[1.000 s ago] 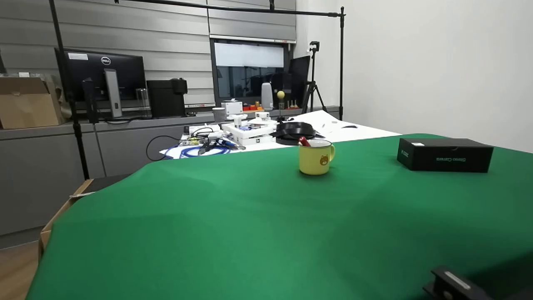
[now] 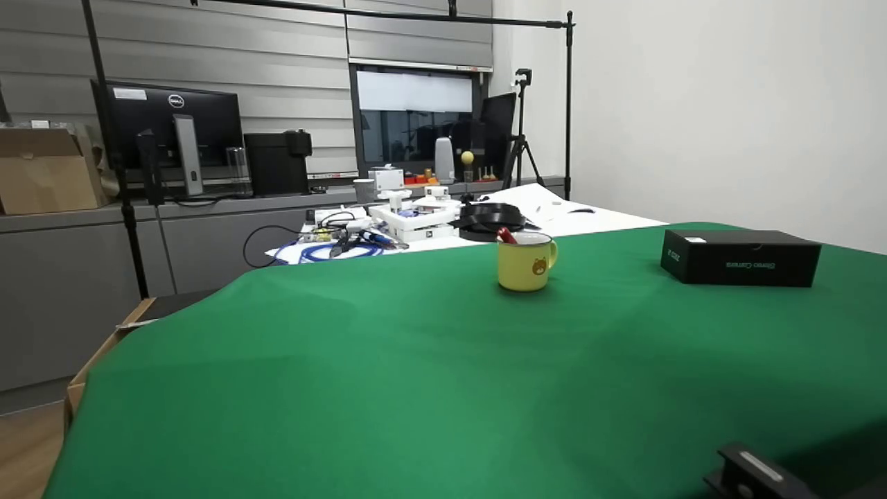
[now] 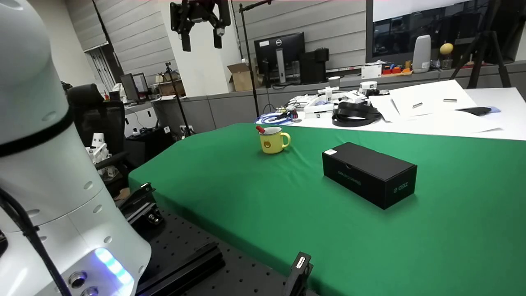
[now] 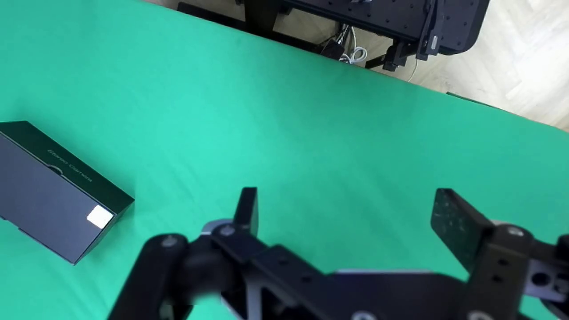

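Observation:
A yellow mug (image 2: 521,265) with a bear face on its side stands upright on the green cloth, a red-ended item (image 3: 260,129) leaning out over its rim. My gripper (image 3: 202,45) hangs high at the top of exterior view 2, well above the table. Its two fingers are spread wide and nothing is between them. In the wrist view the gripper is open over bare cloth, and the mug does not show there. What the red-ended item is below the rim is hidden inside the mug.
A black camera box (image 3: 370,172) lies on the green cloth (image 3: 236,197), to the mug's right in both exterior views. Behind the green table, a white surface (image 3: 439,113) carries cables, white parts and a black coil (image 3: 356,113). Most of the green cloth is clear.

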